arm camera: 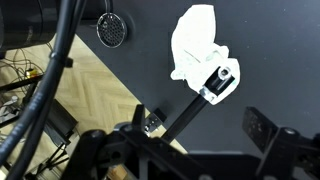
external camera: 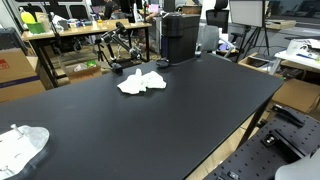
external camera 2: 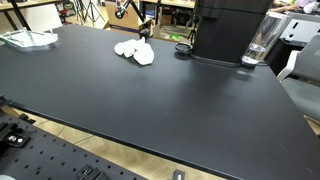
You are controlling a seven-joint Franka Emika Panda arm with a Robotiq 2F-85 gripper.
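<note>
A crumpled white cloth (external camera: 142, 82) lies on the dark table toward its far edge; it shows too as the white cloth (external camera 2: 134, 51) in exterior view 2. In the wrist view my gripper is open, its two dark fingers wide apart and nothing held between them. The white cloth (arm camera: 194, 42) lies below and ahead of the gap. A black rod-like thing (arm camera: 196, 108) with a pale tip reaches up beside the cloth, between the fingers in this view. What it belongs to cannot be told.
A round black perforated piece (arm camera: 111, 30) sits near the table edge. A tall black box (external camera: 180, 38) stands at the back. One white container (external camera: 20, 149) is at the near left. Most of the dark tabletop (external camera: 190, 115) is clear.
</note>
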